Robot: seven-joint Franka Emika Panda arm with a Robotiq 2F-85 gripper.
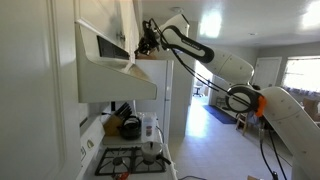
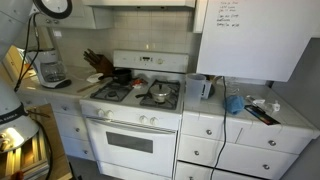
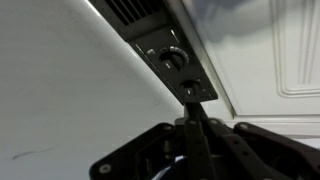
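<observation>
In the wrist view my gripper is shut, its dark fingertips together with nothing showing between them. They point at the end of a black control panel (image 3: 172,55) with two round knobs, the near one (image 3: 190,88) just past the tips. Whether the tips touch the panel, I cannot tell. From the side in exterior view 1, the gripper (image 1: 150,40) is high up, close to the upper cabinets and above the white hood (image 1: 118,82). Exterior view 2 catches only part of the arm, at the left edge.
Below the hood stands a white stove (image 2: 132,130) with a metal pot (image 2: 160,93) on its cooktop. A knife block (image 2: 100,62) and a coffee maker (image 2: 50,66) are on the left counter. White cabinet doors hang close to the gripper. Open floor lies to the right in exterior view 1.
</observation>
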